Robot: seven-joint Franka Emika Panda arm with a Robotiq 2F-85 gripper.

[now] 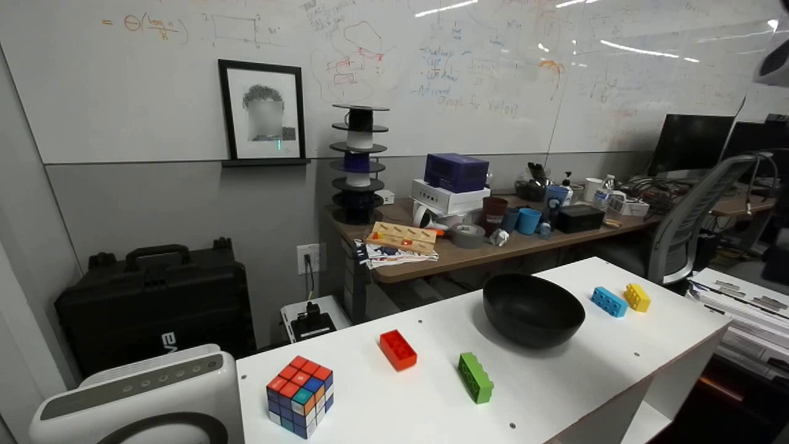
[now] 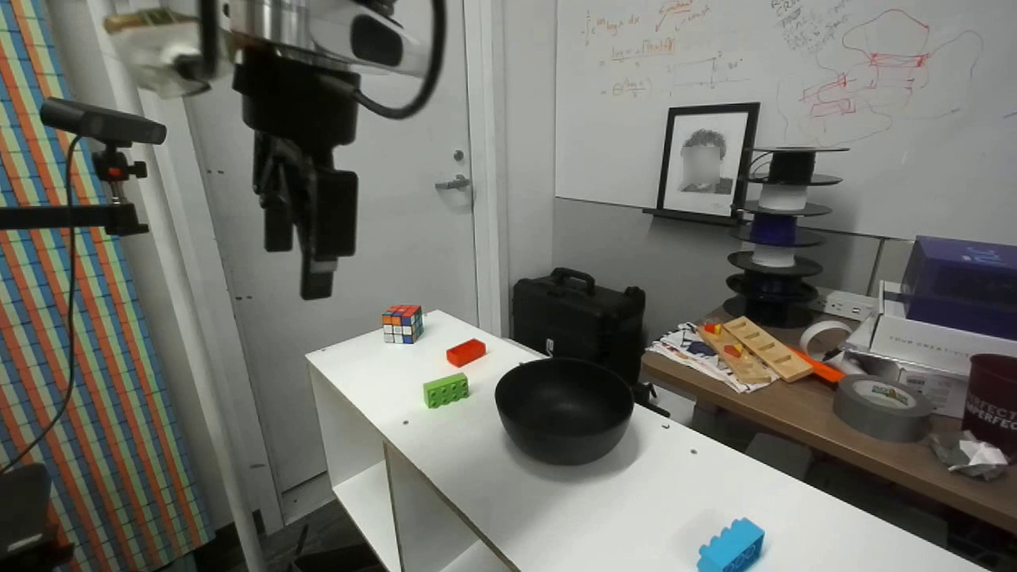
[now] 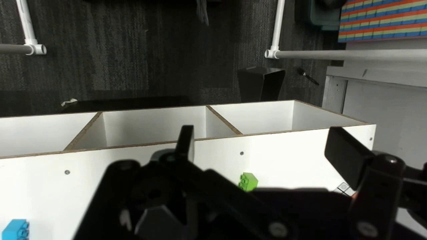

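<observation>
My gripper stands wide open in the wrist view, with the shelf and the green block behind the space between its fingers. In exterior view 2 the gripper [image 2: 297,257] hangs high in the air, well above the white tabletop and clear of everything on it. A black bowl [image 1: 532,311] rests upright on the tabletop, its inside partly hidden. To its left lie a green block [image 1: 474,378], a red block [image 1: 397,350] and a Rubik's cube [image 1: 300,396]. On its other side are a blue block [image 1: 609,302] and a yellow block [image 1: 637,297].
The white tabletop [image 1: 436,337] is bare between the objects. A wooden desk [image 1: 473,255] crowded with boxes, cups and tape runs behind it. Open compartments [image 3: 156,126] face the floor side. A pole [image 2: 172,257] and a mounted camera [image 2: 100,122] stand near the arm.
</observation>
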